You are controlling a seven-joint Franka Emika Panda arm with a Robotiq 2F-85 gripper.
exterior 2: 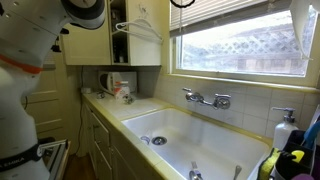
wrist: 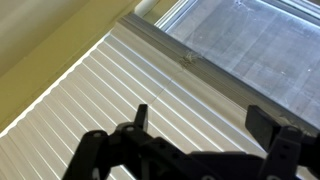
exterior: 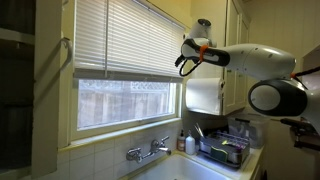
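Note:
A white slatted blind (exterior: 130, 38) covers the upper part of the window (exterior: 122, 101), its bottom edge hanging above bare glass. High in exterior view 1, my gripper (exterior: 183, 62) is at the blind's right side, small and dark against it. Up close in the wrist view, the blind's slats (wrist: 105, 95) run diagonally, with the bottom rail (wrist: 192, 67) bordering the window glass (wrist: 265, 45). The gripper's two black fingers (wrist: 262, 126) stand wide apart, and only slats show between them. Whether any part of the gripper touches the blind cannot be told.
Below the window lies a white sink (exterior 2: 190, 145) with a wall faucet (exterior 2: 208, 99). A dish rack (exterior: 224, 148) and soap bottles (exterior: 190, 144) stand beside it. Cabinets (exterior: 236, 55) and a paper towel roll (exterior: 205, 95) are close to the arm on the right.

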